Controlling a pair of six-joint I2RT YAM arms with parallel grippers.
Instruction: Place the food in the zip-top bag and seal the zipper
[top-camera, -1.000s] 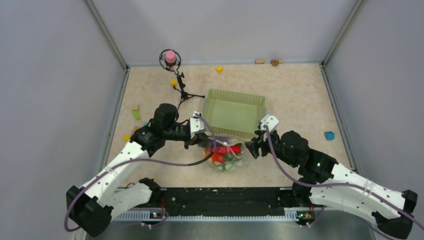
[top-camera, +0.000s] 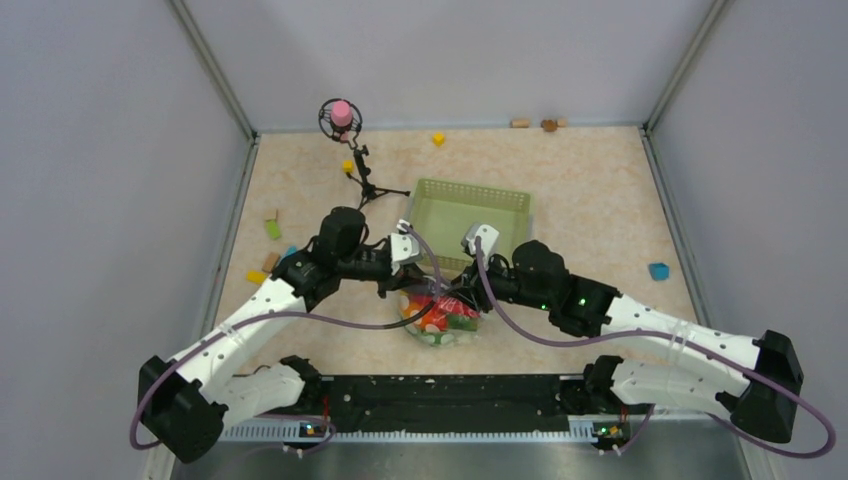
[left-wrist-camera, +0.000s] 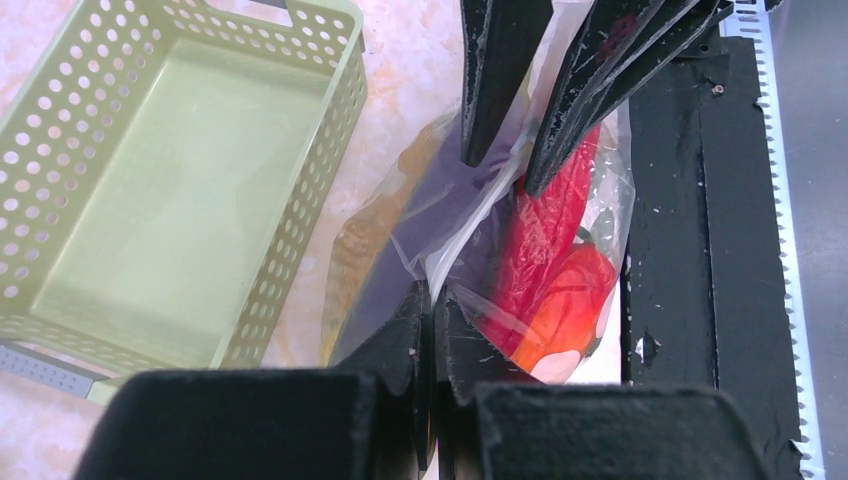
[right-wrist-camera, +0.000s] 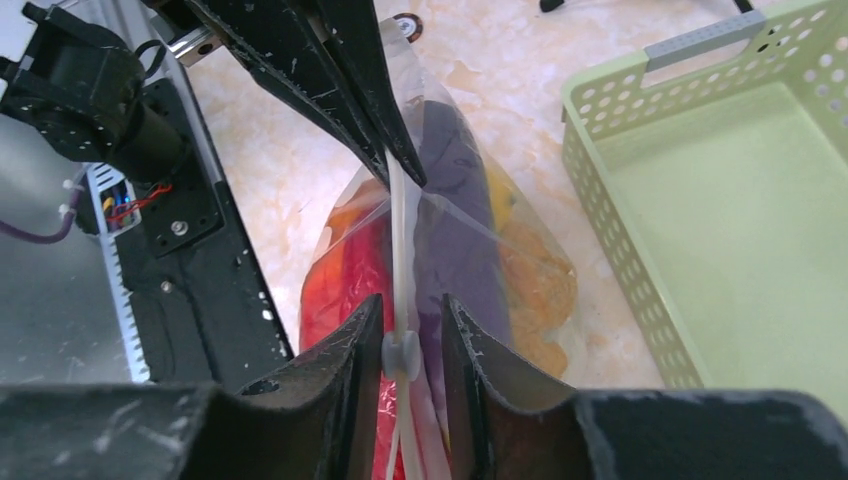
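A clear zip top bag (top-camera: 440, 325) with red, orange, purple and yellow food lies below both grippers. In the left wrist view my left gripper is shut on the bag's white zipper strip (left-wrist-camera: 460, 235). My right gripper is part open around the same strip, at its slider (right-wrist-camera: 400, 355); whether it touches cannot be told. The right gripper's fingers show above the left one in the left wrist view.
An empty green basket (top-camera: 470, 220) stands behind the bag. A black stand (top-camera: 360, 175) with a pink object is at the back left. Small blocks lie along the sides and back.
My right arm has swung left and inward to the bag's zipper, meeting the left gripper. The left gripper has shifted slightly to the right over the last second.
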